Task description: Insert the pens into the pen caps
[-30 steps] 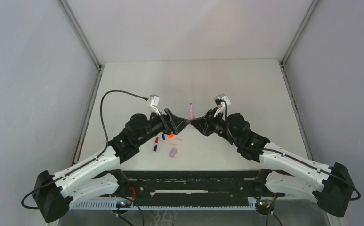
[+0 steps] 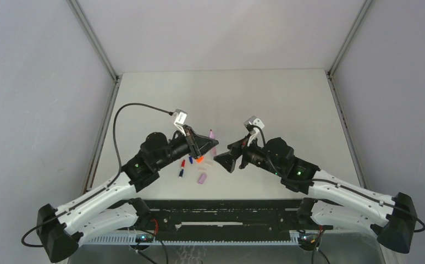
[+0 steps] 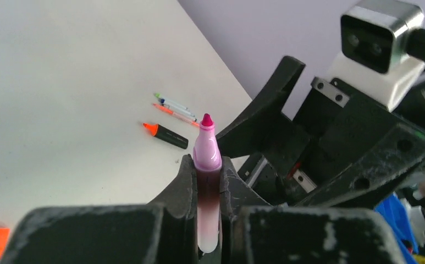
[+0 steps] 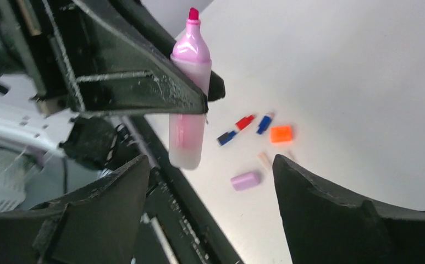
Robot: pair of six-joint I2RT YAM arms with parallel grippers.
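Observation:
A pink marker (image 3: 206,148), uncapped with its dark pink tip up, stands roughly upright in the left wrist view. My left gripper is shut on its body. From the right wrist view, the marker's lower end (image 4: 187,140) shows below the left fingers (image 4: 127,88), clear of the table. My right gripper stands open just to the right, nothing between its fingers. On the table lie a purple cap (image 4: 246,181), an orange cap (image 4: 281,133), a red cap (image 4: 244,122), a blue cap (image 4: 264,124) and a dark cap (image 4: 227,137).
An orange-tipped black marker (image 3: 169,135) lies beyond the left gripper, with thin green and orange pens (image 3: 174,111) beside it. Two pale strips (image 2: 204,166) are near the caps. The far and left parts of the table (image 2: 287,102) are bare.
One second ago both grippers met at the marker. Now the right one is open and apart from it, and the marker has moved left and nearer the front in the left gripper.

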